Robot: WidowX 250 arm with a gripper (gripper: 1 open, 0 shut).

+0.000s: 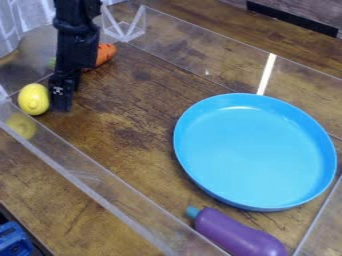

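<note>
My black gripper is low at the upper left, just right of a yellow lemon-like object, very near or touching it; its fingers are dark and hard to make out. Behind my arm, an orange carrot with green leaves is partly hidden.
A large blue plate fills the right of the wooden table. A purple eggplant lies at the lower right. Clear plastic walls run along the left and front. The middle of the table is clear.
</note>
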